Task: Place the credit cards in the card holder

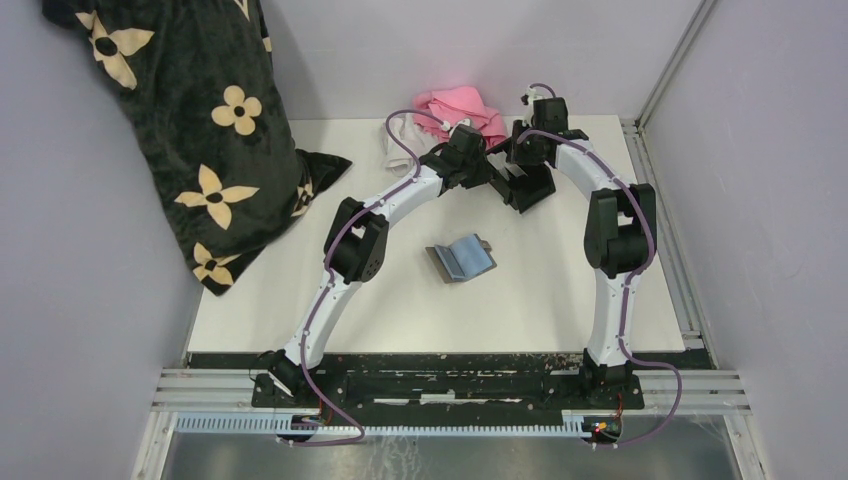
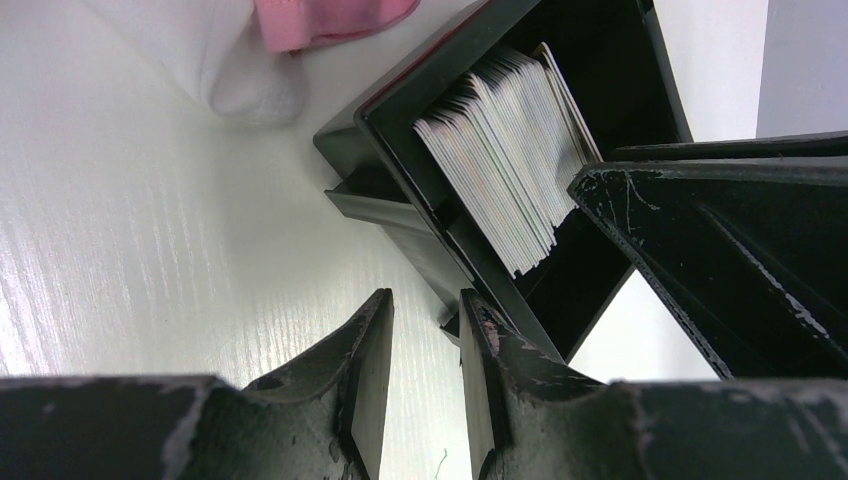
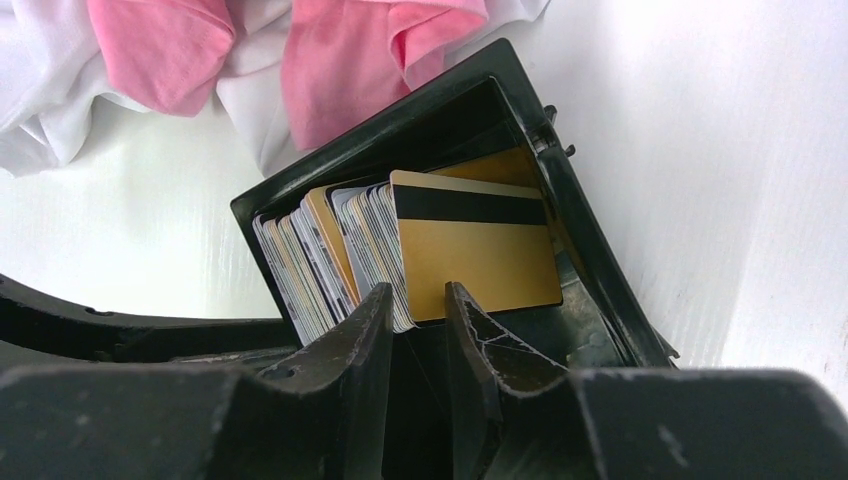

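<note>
The credit cards (image 2: pixel 500 155) stand packed on edge in a black box (image 1: pixel 540 190) at the back right of the table. A gold card (image 3: pixel 480 265) with a dark stripe leans at one end of the row. Just over that card's edge, my right gripper has its fingertips parted, with nothing clearly held. My left gripper is beside the box's near wall, its fingers apart and only bare table and box wall visible between them. The card holder (image 1: pixel 463 258), blue-grey inside, lies spread open at mid-table.
Pink cloth (image 1: pixel 460 108) and white cloth (image 1: pixel 403 138) are bunched behind and left of the box. A dark flowered cloth (image 1: pixel 225 160) covers the back left. Around the card holder the table (image 1: pixel 540 310) is clear.
</note>
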